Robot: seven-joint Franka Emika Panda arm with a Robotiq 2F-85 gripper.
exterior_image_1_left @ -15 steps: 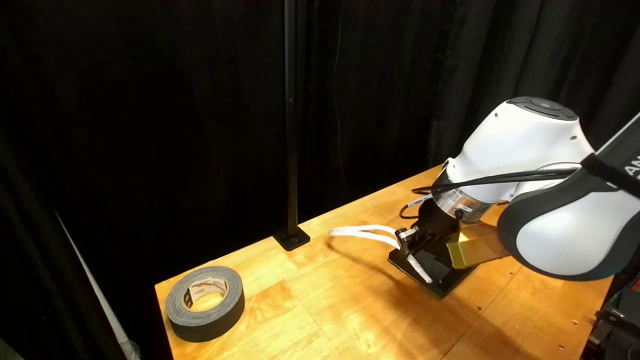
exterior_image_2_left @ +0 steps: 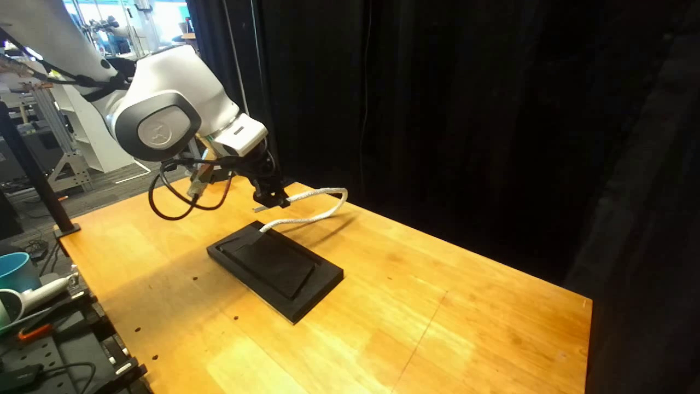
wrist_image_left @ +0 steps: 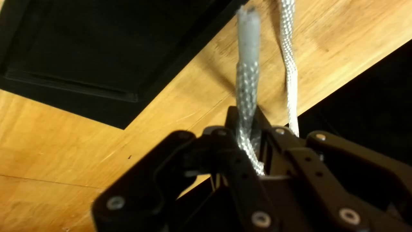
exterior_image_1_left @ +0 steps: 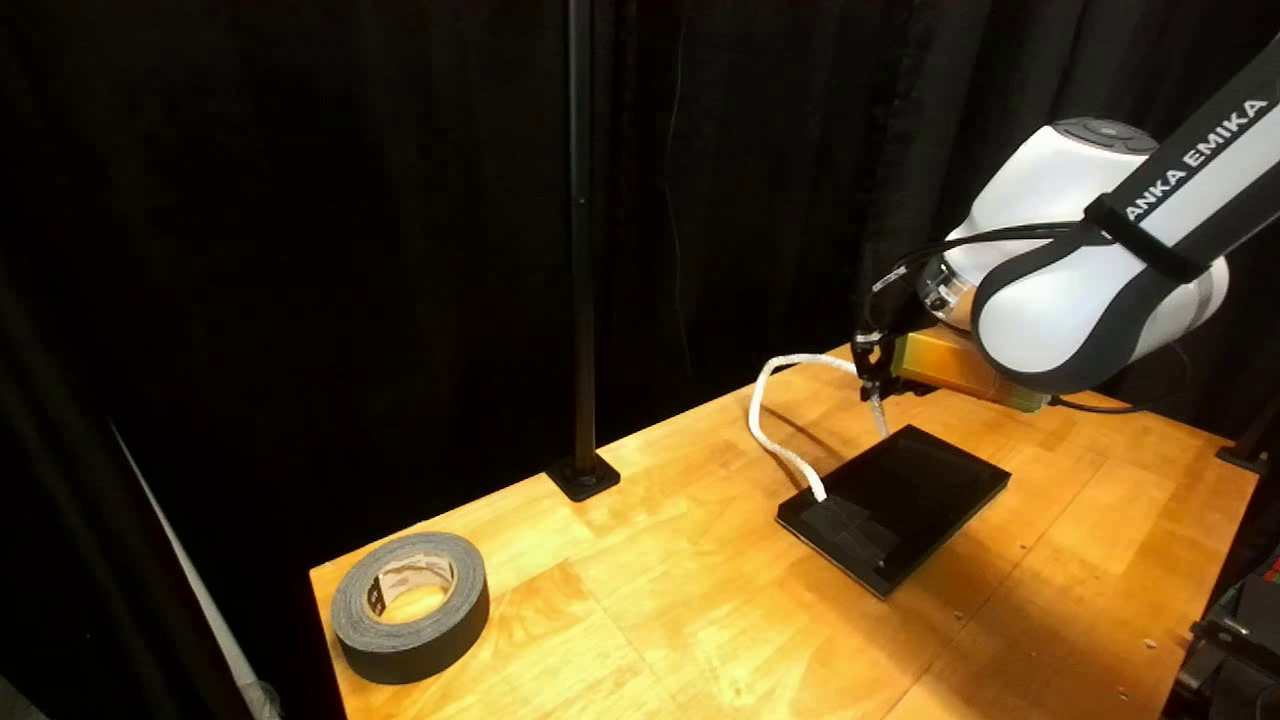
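A white braided rope (exterior_image_1_left: 759, 408) rises from the near left part of the black board (exterior_image_1_left: 948, 480) and arcs up to my gripper. The gripper is shut on the rope near its free end. In the wrist view, the rope's grey-wrapped tip (wrist_image_left: 249, 36) sticks out past the fingers, above bare wood beside the board. The rope's other stretch (wrist_image_left: 288, 50) runs along the right. In exterior view 2, the rope loops to the right of the gripper and comes down onto the board (exterior_image_2_left: 315, 282), where its other end meets a dark patch.
A roll of grey tape (exterior_image_1_left: 410, 606) lies at the table's left corner. Behind the wooden table (exterior_image_1_left: 672, 540) hangs a black curtain, with a dark post (exterior_image_1_left: 584, 300) at the edge. Free wood lies between tape and board.
My gripper has moved back and to the right in exterior view 1, carrying the rope's free end across the board. The rope's loop has opened into a taller arch; the tape stays put.
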